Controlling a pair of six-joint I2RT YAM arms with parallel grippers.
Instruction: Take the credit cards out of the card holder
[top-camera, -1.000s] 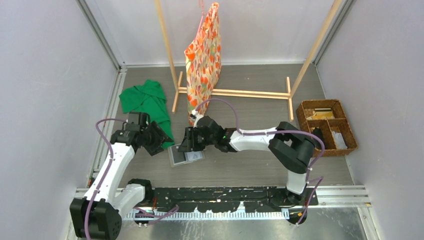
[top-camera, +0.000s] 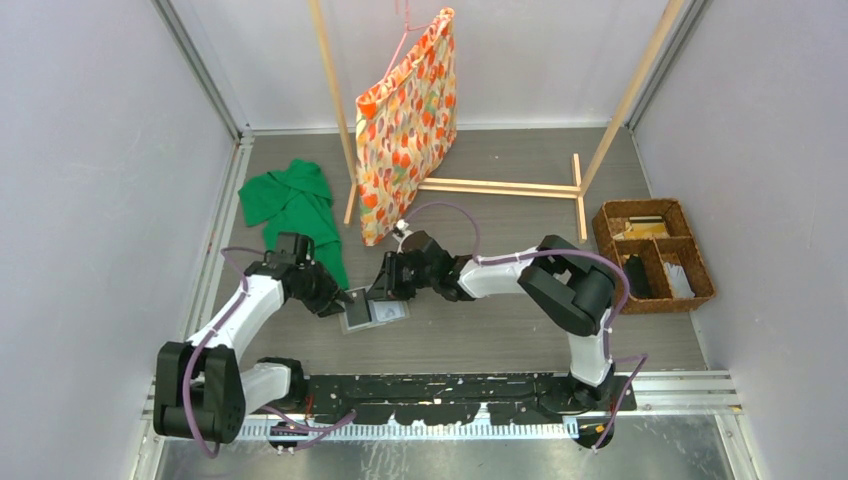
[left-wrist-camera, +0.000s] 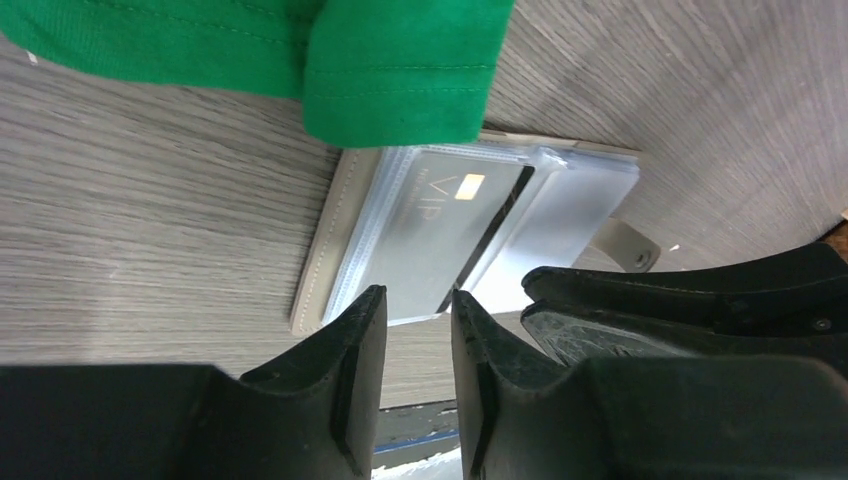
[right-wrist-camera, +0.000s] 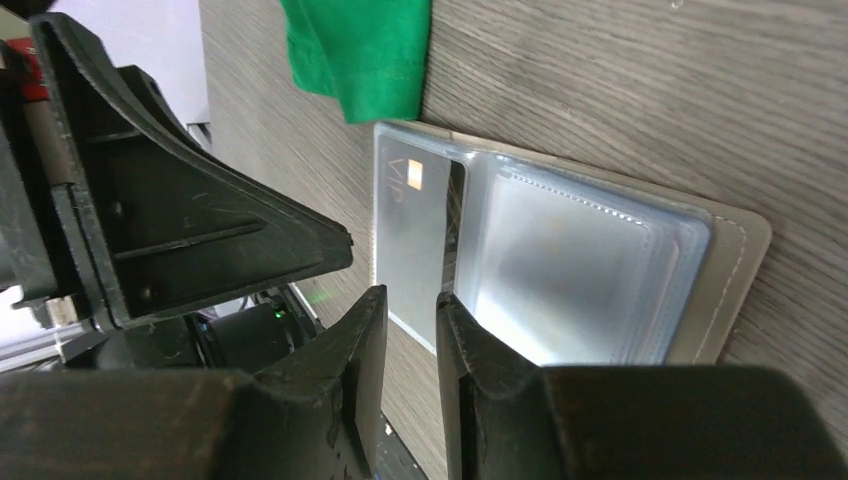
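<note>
The card holder (top-camera: 388, 311) lies spread open on the floor, with clear sleeves and a beige edge (right-wrist-camera: 735, 265). A grey card marked VIP with a gold chip (left-wrist-camera: 433, 215) sits in one of its sleeves; the other side (right-wrist-camera: 560, 270) looks pale and whitish. Above the grey card's side hovers my left gripper, its fingers apart and nothing between them. My right gripper is likewise part open and empty, over the holder near its middle. The right gripper's fingers (left-wrist-camera: 680, 300) also come into the left wrist view, close to the left one.
A green cloth (top-camera: 290, 205) lies on the floor behind the holder, one corner reaching its edge in the left wrist view. Patterned orange fabric (top-camera: 405, 130) hangs from a wooden frame (top-camera: 500, 187). A wicker basket (top-camera: 655, 307) stands at the right. The front floor is clear.
My left gripper has moved right and toward the holder. The right gripper drew back to the right. The hanging fabric has turned. The holder has stayed put.
</note>
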